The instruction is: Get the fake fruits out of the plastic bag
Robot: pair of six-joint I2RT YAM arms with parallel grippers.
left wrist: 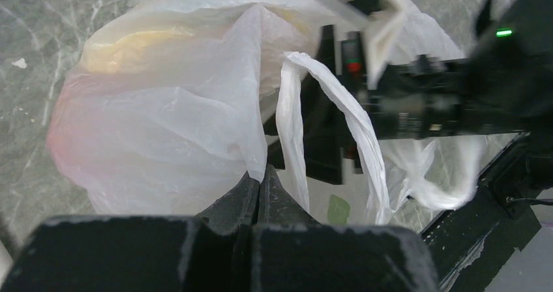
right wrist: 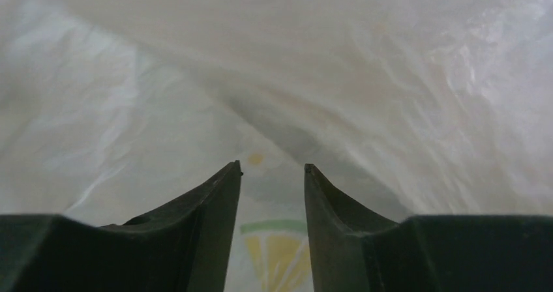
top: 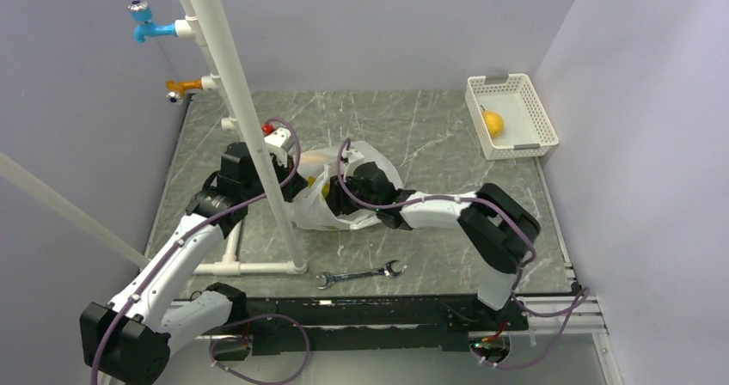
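Observation:
The white plastic bag (top: 322, 220) lies at the middle of the table, its mouth facing right. Yellow fruit (top: 326, 190) shows inside the mouth. Yellow and reddish shapes show faintly through the film in the left wrist view. My left gripper is shut on the edge of the bag, the thin film pinched at its fingertips. At the bag's mouth is my right gripper, its fingers apart with no fruit between them. White film fills the right wrist view, with a yellow wedge shape with a green edge (right wrist: 277, 256) low between the fingers.
A white basket (top: 540, 114) at the back right holds one yellow fruit (top: 493, 124). White pipes (top: 249, 110) with taps rise beside my left arm. A wrench (top: 359, 274) lies near the front edge. The back of the table is clear except for the white basket at the right and a small red thing at the left.

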